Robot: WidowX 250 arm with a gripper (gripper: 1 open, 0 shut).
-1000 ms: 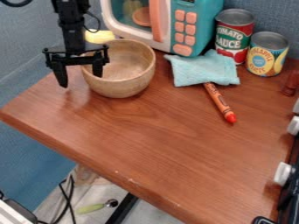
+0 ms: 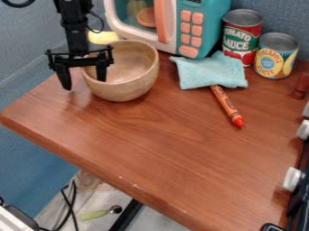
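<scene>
My black gripper (image 2: pixel 82 65) hangs at the back left, over the left side of a light wooden bowl (image 2: pixel 129 79). One finger drops outside the bowl's left edge and the other is at or inside its rim; whether the fingers grip anything cannot be told. A yellow object (image 2: pixel 101 37) is partly hidden behind the arm.
A toy microwave (image 2: pixel 193 27), a light blue cloth (image 2: pixel 208 69), an orange crayon (image 2: pixel 227 106) and two cans (image 2: pixel 241 38) occupy the back right. A black appliance (image 2: pixel 295 180) lines the right edge. The table's (image 2: pixel 145 144) front is clear.
</scene>
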